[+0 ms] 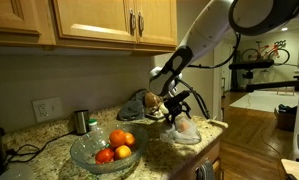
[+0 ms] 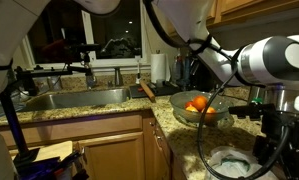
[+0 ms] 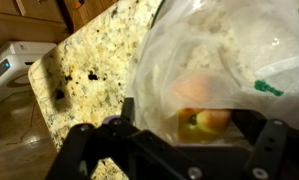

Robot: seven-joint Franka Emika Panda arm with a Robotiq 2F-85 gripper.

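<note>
A clear plastic bag [image 1: 187, 132] lies on the counter near its right end. In the wrist view the bag [image 3: 194, 75] fills much of the picture, with green print on it. A red and yellow round fruit [image 3: 201, 122] shows at its opening or through the film; which one I cannot tell. My gripper is open, its fingers [image 3: 129, 112] on either side of this fruit. Whether they touch it is unclear. In exterior view 2 the bag [image 2: 229, 158] sits beneath the arm.
A clear glass bowl [image 1: 94, 153] holding several orange and red fruits stands left of the bag. Behind are a steel canister [image 1: 81, 122] and a dark-and-tan item [image 1: 137, 104] by the wall. The sink [image 2: 64, 101] lies farther along the counter.
</note>
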